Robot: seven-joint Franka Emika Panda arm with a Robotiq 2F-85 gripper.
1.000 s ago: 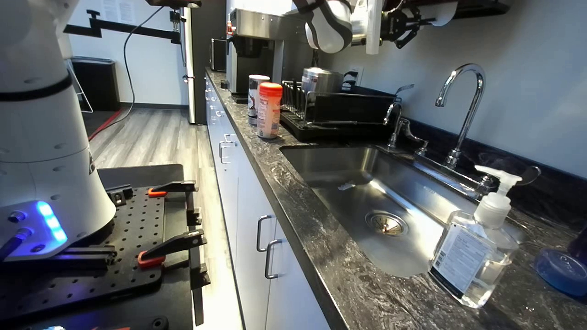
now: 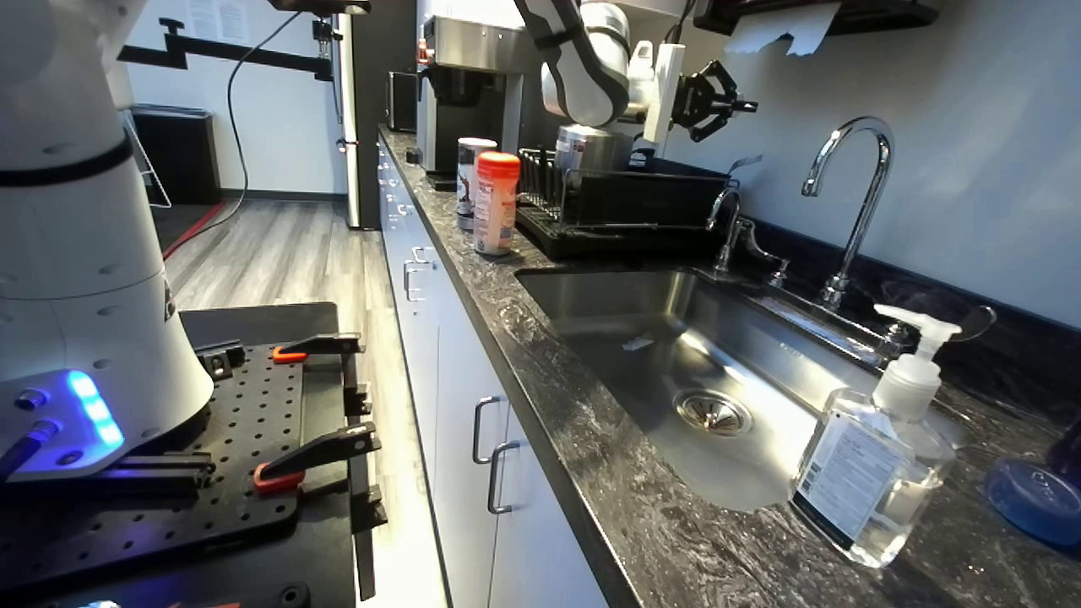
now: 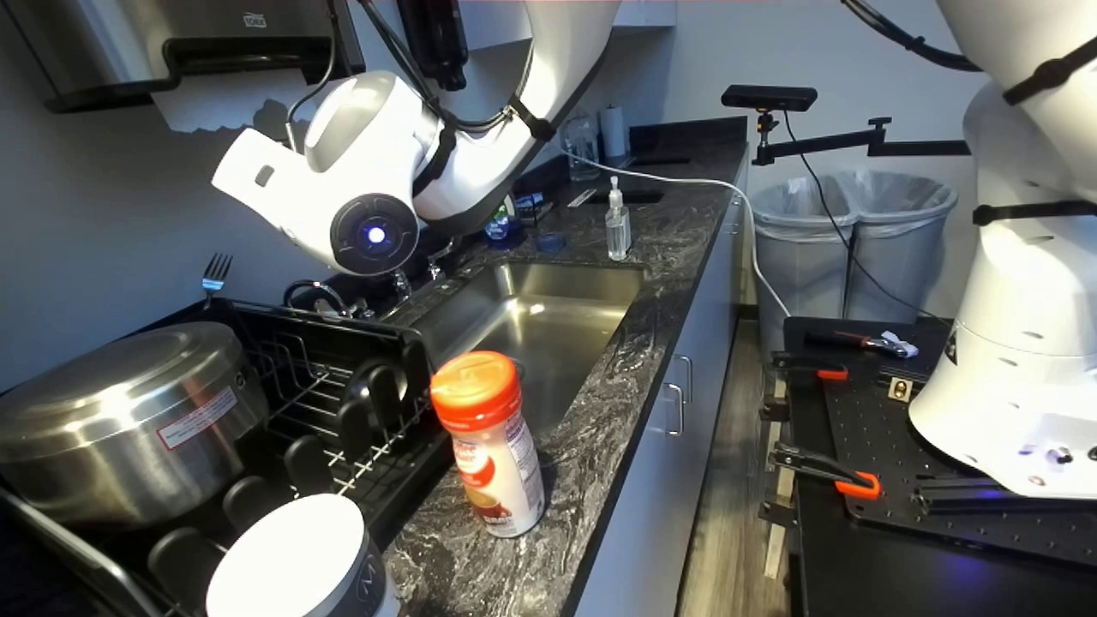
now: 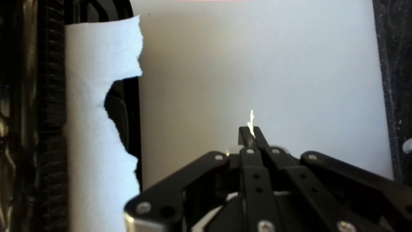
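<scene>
From the dispenser (image 2: 861, 12) on the wall hangs a white paper towel (image 2: 785, 29), its lower edge ragged. In the wrist view, the towel (image 4: 92, 127) lies to the left, with a deep torn notch in its edge. My gripper is shut, apart from the towel, and a thin white paper shred (image 4: 251, 120) sticks out from between its fingertips. Seen from exterior view 1, the gripper (image 2: 747, 105) is below the towel, close to the wall. The arm hides the fingers in exterior view 2.
Below the arm stands a black dish rack (image 2: 649, 198) holding a metal pot (image 3: 134, 411). A red-capped creamer bottle (image 3: 491, 442) and a white-topped canister (image 3: 293, 560) are beside it. The sink (image 2: 649, 344) and tall faucet (image 2: 877, 192) lie to the right.
My gripper has moved down and slightly left, away from the dispenser in exterior view 1. The hanging towel now shows a ragged edge and no longer meets the fingers.
</scene>
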